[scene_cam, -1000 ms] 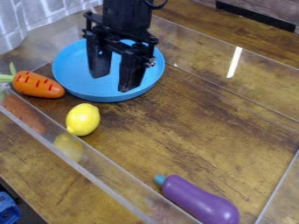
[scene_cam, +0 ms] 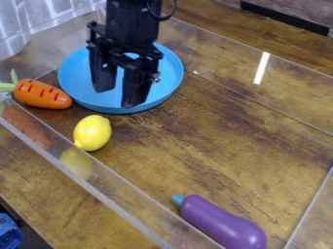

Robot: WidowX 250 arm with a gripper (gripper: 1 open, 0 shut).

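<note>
My black gripper (scene_cam: 120,78) hangs over the blue plate (scene_cam: 166,91) at the upper middle, its two fingers spread apart with no object visible between them. A yellow lemon (scene_cam: 92,132) lies below the plate on the wooden surface. An orange carrot (scene_cam: 42,94) with a green top lies to the left of the plate. A purple eggplant (scene_cam: 220,221) lies at the lower right.
The wooden surface (scene_cam: 240,126) is otherwise clear across the middle and right. A transparent panel crosses the lower left, and a small blue object (scene_cam: 8,234) shows at the bottom left corner.
My gripper has moved slightly to the left over the plate. The lemon, carrot and eggplant have not moved.
</note>
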